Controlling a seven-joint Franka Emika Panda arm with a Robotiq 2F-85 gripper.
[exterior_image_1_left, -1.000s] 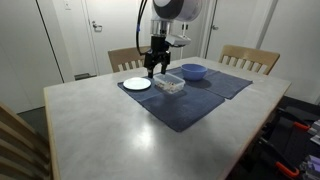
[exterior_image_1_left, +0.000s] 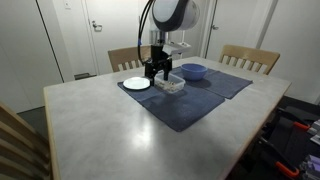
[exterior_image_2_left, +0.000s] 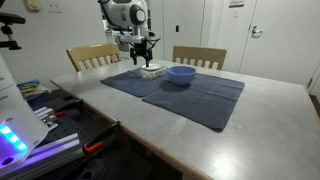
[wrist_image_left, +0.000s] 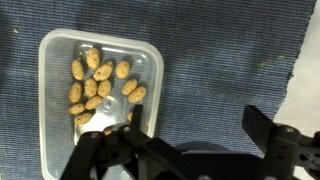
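Observation:
A clear plastic container (wrist_image_left: 152, 85) holding several small brown, speckled oval pieces (wrist_image_left: 92, 87) lies on the dark cloth, left of centre in the wrist view. My gripper is above the cloth, its two dark fingers (wrist_image_left: 262, 130) spread wide and empty. The left finger overlaps the container's lower right edge in this view. Exterior view 1 has the same container (exterior_image_1_left: 170, 84) between a white plate (exterior_image_1_left: 137, 83) and a blue bowl (exterior_image_1_left: 193, 72). The gripper is clearly visible in both exterior views.
Behind the table are chairs and doors. Dark cloths (exterior_image_1_left: 185, 107) cover part of the white table (exterior_image_1_left: 100, 125), whose near left area is bare. Wooden chairs (exterior_image_2_left: 199, 56) stand around it.
My arm has shifted posture, with the gripper lower and closer to the container. The plate and bowl look unmoved.

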